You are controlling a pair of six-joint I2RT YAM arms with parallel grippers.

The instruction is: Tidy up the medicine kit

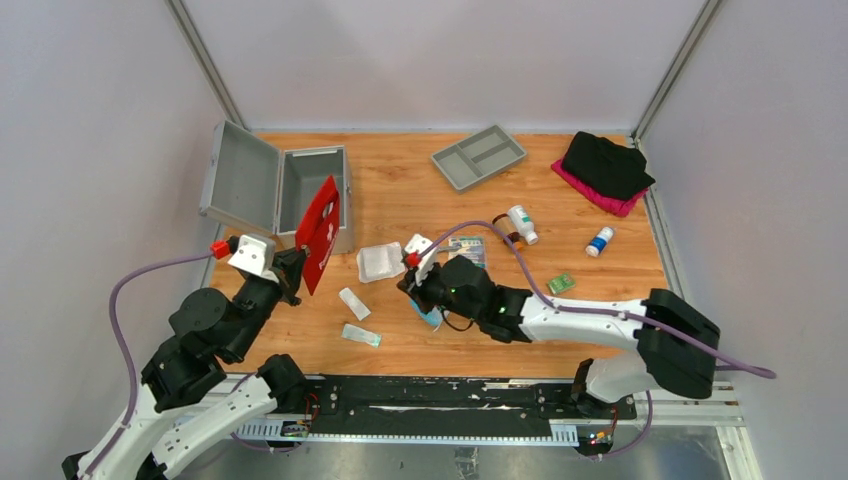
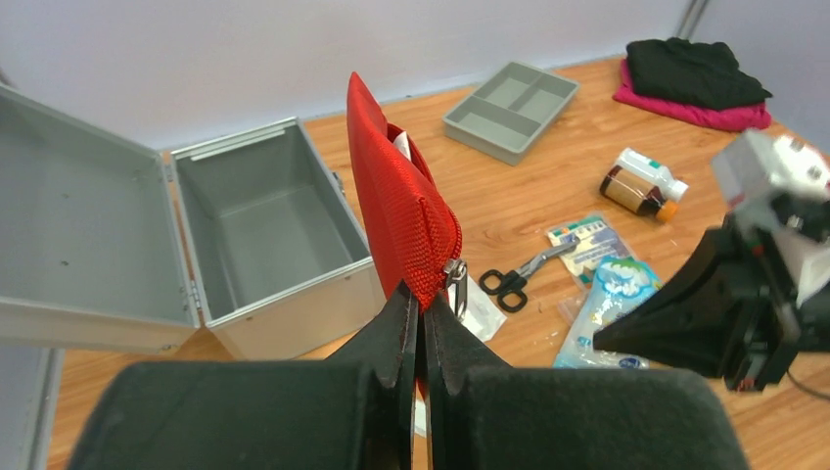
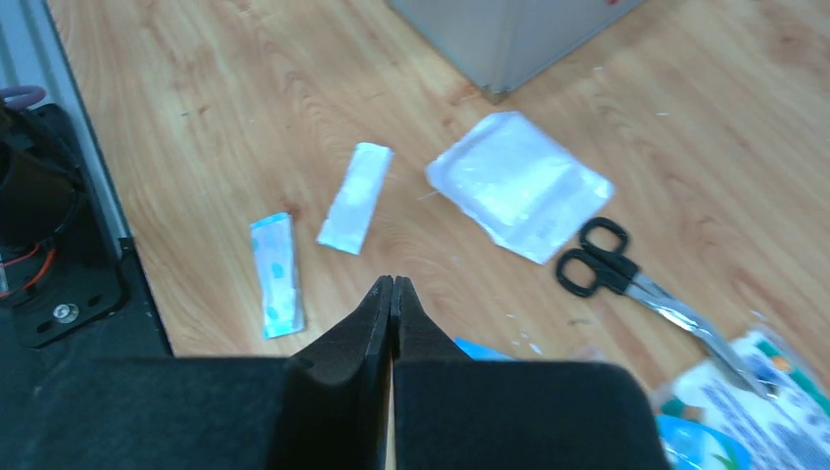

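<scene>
A red zip pouch [image 2: 396, 206] hangs upright from my left gripper, whose fingers are closed on its lower end. Behind it stands the grey medicine box [image 1: 347, 215] with its lid [image 1: 240, 178] folded open to the left; its inside looks empty. My right gripper is shut with nothing between its fingers, above the middle of the table. On the wood, apart from those fingers, lie a small white-and-teal sachet [image 3: 278, 274] and a whiter sachet [image 3: 355, 199]. A white gauze packet [image 3: 521, 184] lies near the box, beside black-handled scissors [image 3: 609, 264].
A grey divided tray [image 1: 479, 157] rests at the back. A brown bottle [image 2: 633, 189] and a white bottle [image 2: 653, 173] lie right of centre, a blue-labelled bottle [image 1: 600, 241] farther right. A green packet [image 1: 561, 284] is near the right arm. Folded cloths [image 1: 607, 168] fill the back right corner.
</scene>
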